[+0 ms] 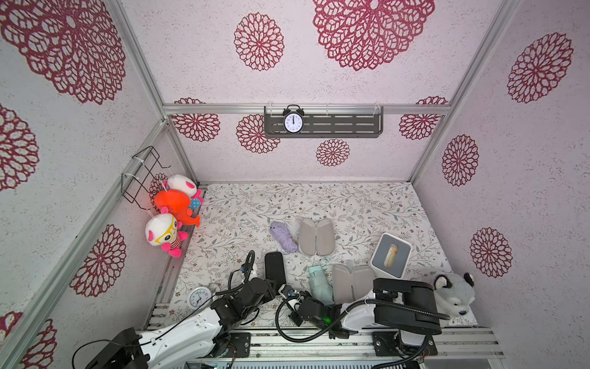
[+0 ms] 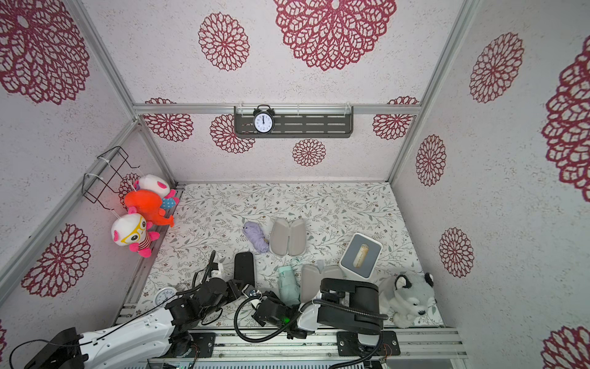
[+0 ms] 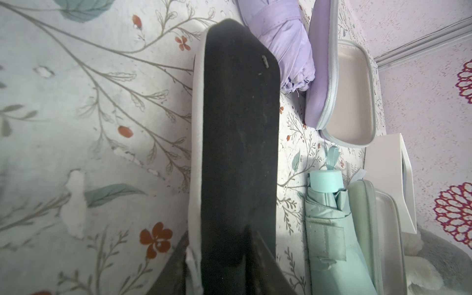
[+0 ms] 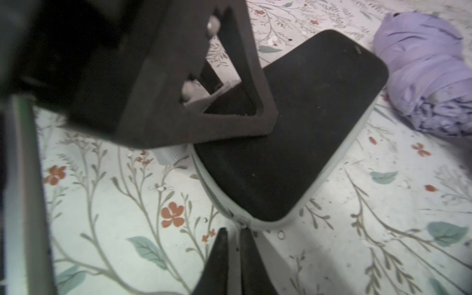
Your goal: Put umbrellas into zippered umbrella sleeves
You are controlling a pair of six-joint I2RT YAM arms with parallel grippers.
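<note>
The closed-looking black sleeve [image 3: 241, 127], with a pale zipper edge, lies at the table's front middle. My left gripper is shut on its near end, one finger on its top and the other at its left edge; its dark finger [image 4: 236, 127] also crosses the sleeve's top in the right wrist view. Close to the sleeve's near corner, at the zipper edge, is my right gripper. Its fingertips are close together, and what lies between them is unclear. A folded lilac umbrella [image 1: 282, 236] lies beyond the sleeve. The mint umbrella [image 3: 334, 236] lies to the sleeve's right.
A lilac sleeve [image 3: 322, 64] lies spread open beside its umbrella; a green one [image 3: 366, 221] does the same by the mint umbrella. Farther right stand a white tray [image 1: 405, 253] and a plush husky [image 1: 453, 295]. Free table [image 1: 227, 221] extends at the left back.
</note>
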